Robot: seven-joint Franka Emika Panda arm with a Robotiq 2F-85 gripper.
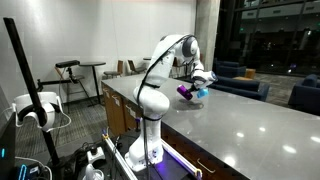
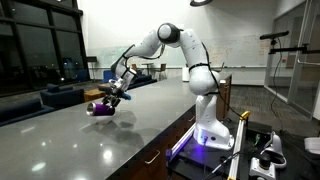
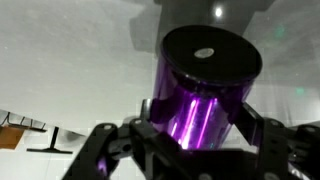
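A shiny purple cylinder with a black round end (image 3: pixel 200 90) fills the middle of the wrist view, its dark end towards the camera. My gripper is closed on the cylinder, with its black fingers on either side of the cylinder's lower part. In exterior view 2 the purple cylinder (image 2: pixel 101 109) appears over the far part of the table, in my gripper (image 2: pixel 116 97). Exterior view 1 shows the purple cylinder (image 1: pixel 184 91) small in the gripper, partly covered by it.
The long grey table (image 1: pixel 235 122) is broadly clear towards the robot's base. Dark sofas (image 2: pixel 65 97) stand beyond its far side. A small dark table (image 1: pixel 92 68) with chairs is off to the left.
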